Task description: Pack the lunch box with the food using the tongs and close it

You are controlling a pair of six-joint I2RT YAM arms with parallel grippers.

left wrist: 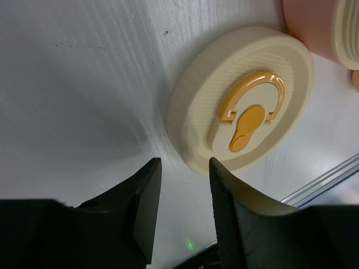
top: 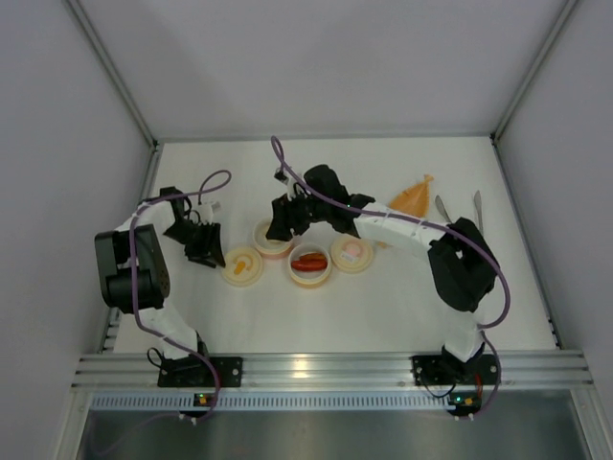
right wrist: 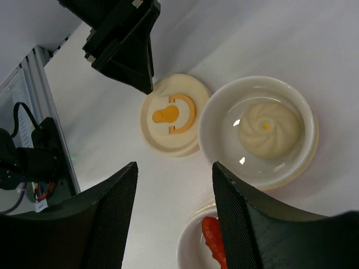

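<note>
A round cream lid with an orange handle (top: 242,267) lies flat on the table at left. My left gripper is just beside its rim, fingers apart, with nothing between them. Against the lid stands a bowl (right wrist: 208,134) holding a pale swirled bun (right wrist: 269,130). My right gripper (top: 280,232) is over that bowl and covers part of it in the top view; its fingers (right wrist: 115,210) stand apart and empty. A second bowl (top: 295,279) with red sausages (top: 308,263) is in front and to the right. A second lid (top: 351,252) lies flat beside that one.
An orange leaf-shaped dish (top: 412,199) lies behind the right arm, partly hidden. Slim silver utensils (top: 478,206) are at the far right, also partly covered. The table's front middle and back are clear.
</note>
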